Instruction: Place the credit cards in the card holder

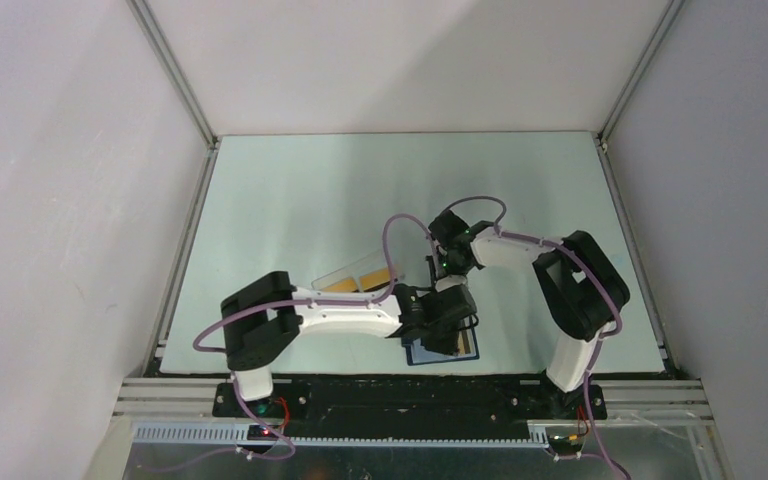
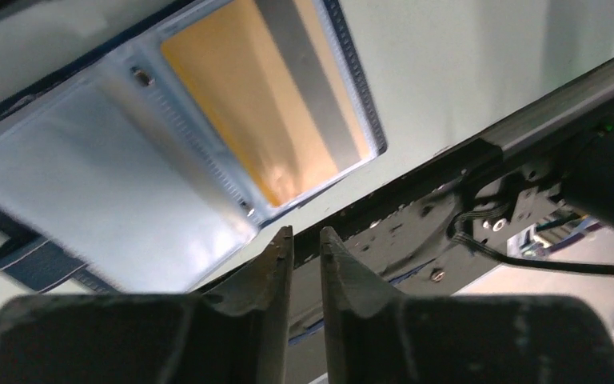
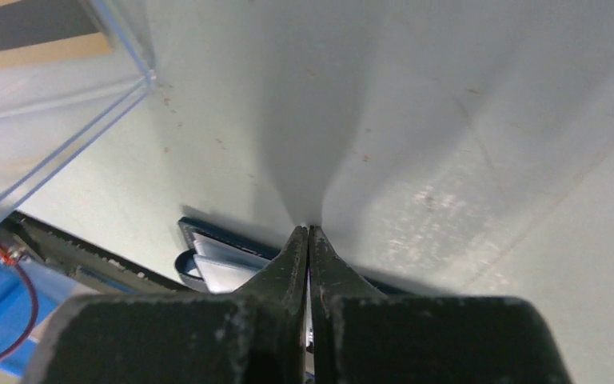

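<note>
The open card holder (image 2: 148,184) lies at the table's front edge under my left gripper, with a yellow-tan card (image 2: 248,96) in one pocket and a clear empty-looking pocket beside it. The left gripper's fingertips are slightly apart, with nothing visible between them. My right gripper is shut above the holder's far end (image 3: 220,248), with nothing seen between its fingers. A clear acrylic tray (image 3: 72,136) holding tan cards (image 3: 44,52) lies to the left, partly under the left arm in the top view.
Both wrists (image 1: 450,320) crowd together at the table's middle front. The rear and left of the table (image 1: 290,190) are otherwise clear. The black rail runs along the front edge.
</note>
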